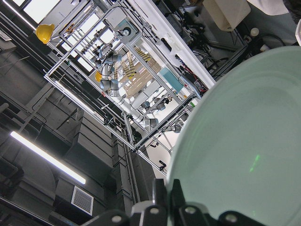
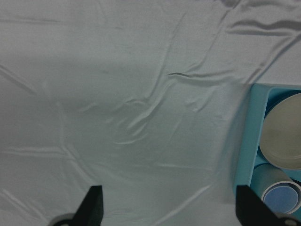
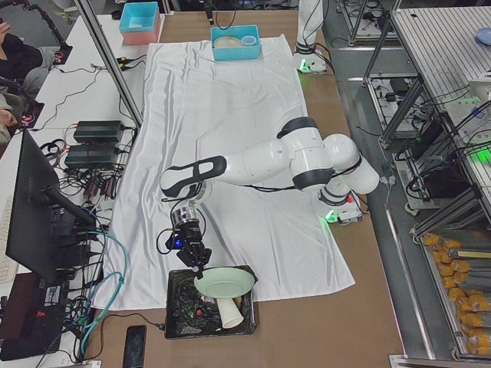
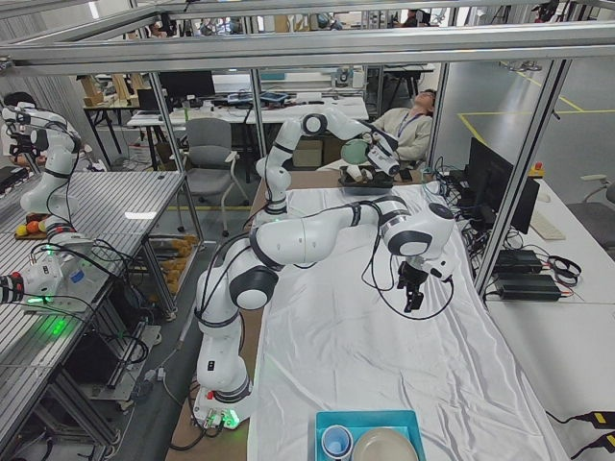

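A pale green plate (image 3: pixel 224 282) (image 1: pixel 240 136) is tilted over a black bin (image 3: pixel 173 323), with my left gripper (image 3: pixel 197 267) shut on its rim. A white cup (image 3: pixel 230 313) lies in the bin among dark contents. My right gripper (image 4: pixel 413 300) hangs over the white cloth at the other end, open and empty. In the right wrist view, a blue container (image 2: pixel 249 132) holding a beige dish (image 2: pixel 282 132) and a cup (image 2: pixel 270 181) sits to its right.
The white cloth (image 3: pixel 215 92) is mostly clear between the containers. A monitor (image 3: pixel 31 222), cables and a phone (image 3: pixel 134 351) lie beside the bin. Metal frame posts border the table.
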